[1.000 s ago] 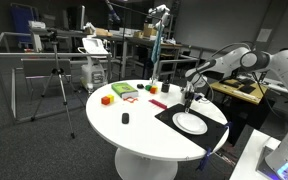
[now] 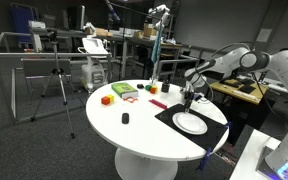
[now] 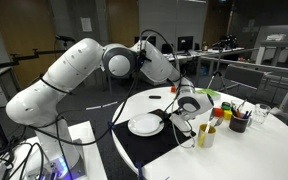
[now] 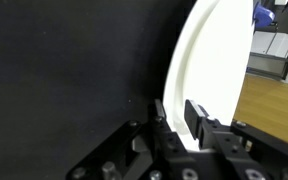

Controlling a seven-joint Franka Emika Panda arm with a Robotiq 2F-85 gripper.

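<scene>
A white plate lies on a black mat on the round white table. My gripper points down at the plate's edge on the far side. In exterior view 2 the gripper is at the right edge of the plate. The wrist view shows the fingers a little apart, with part of the plate's white rim seen between them. Whether they touch the rim cannot be made out.
A yellow cup stands close to the arm, with a dark container behind it. Toward the table's other side are a green box, a red object and a small black object. The table's near left is clear.
</scene>
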